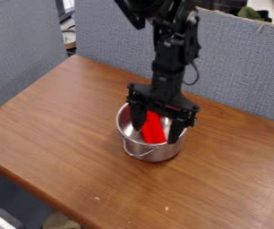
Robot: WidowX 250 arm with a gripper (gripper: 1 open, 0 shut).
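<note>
A silver metal pot (139,148) with a wire handle stands near the middle of the wooden table. A red object (153,129) lies inside it. My black gripper (157,125) reaches down into the pot from above, its open fingers around the upper part of the red object, which they partly hide.
The wooden tabletop (62,125) is clear to the left, right and front of the pot. Grey padded panels (241,76) border the table at the back and at the upper left.
</note>
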